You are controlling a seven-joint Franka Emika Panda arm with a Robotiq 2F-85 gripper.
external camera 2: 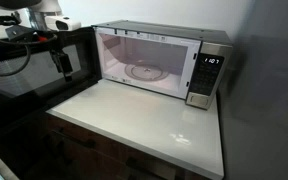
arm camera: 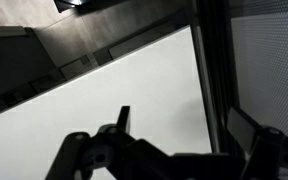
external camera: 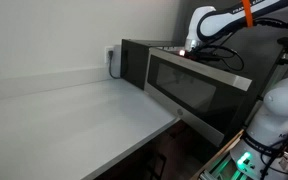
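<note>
A silver and black microwave (external camera 2: 212, 70) stands on the white counter with its door (external camera 2: 46, 70) swung wide open to the left. Its lit inside (external camera 2: 134, 50) looks empty apart from the glass turntable (external camera 2: 146, 72). My gripper is open, its two dark fingers well apart. Between them, closer to the right finger (arm camera: 242, 126), runs the dark edge of the door (arm camera: 218, 90); I cannot tell whether they touch. From the side, the gripper (external camera 2: 64, 60) appears at the upper part of the open door, its tips hard to make out against the dark surface.
The white counter (external camera: 69, 125) is bare in front of the microwave. Its front edge drops to dark drawers (external camera 2: 94, 145). A wall outlet with a plug (external camera: 110, 52) sits behind, and a grey panel (external camera 2: 264, 90) bounds the right side.
</note>
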